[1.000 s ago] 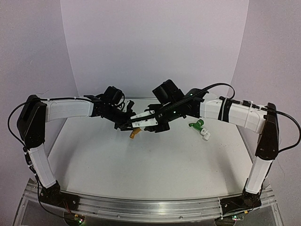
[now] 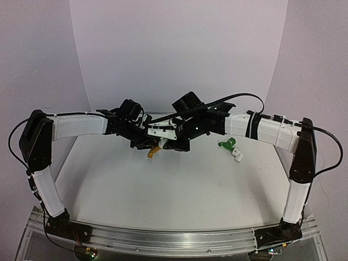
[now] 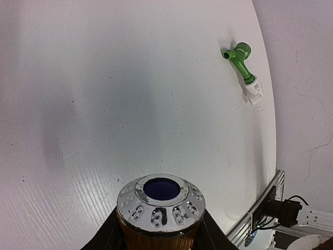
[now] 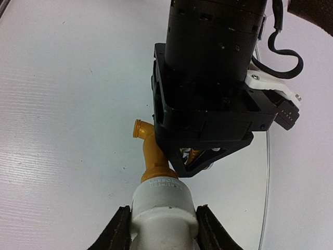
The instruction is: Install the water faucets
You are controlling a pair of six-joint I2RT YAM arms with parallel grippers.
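Note:
An orange faucet (image 4: pixel 153 153) with a chrome knob (image 3: pixel 162 200) is in my left gripper, whose fingers press on both sides just below the knob. The spout points down and toward the front in the top view. On the faucet's end sits a white connector (image 4: pixel 162 200), meeting the orange collar; how far it is threaded on cannot be told. My right gripper is shut around this connector. Both grippers face each other above the table, left of its middle. A green faucet (image 2: pixel 228 144) with a white connector (image 2: pixel 237 155) on its end lies on the table.
The white table (image 2: pixel 157 196) is bare in front of and below the arms. A metal rail (image 2: pixel 168 239) runs along the front edge. Light walls stand at the back and both sides. The two wrists are very close together, with cables looping above the right arm.
The right gripper's wrist has turned and the right arm has shifted slightly left. The orange spout has moved a little left with it. The left arm looks nearly still, and the green faucet has not moved.

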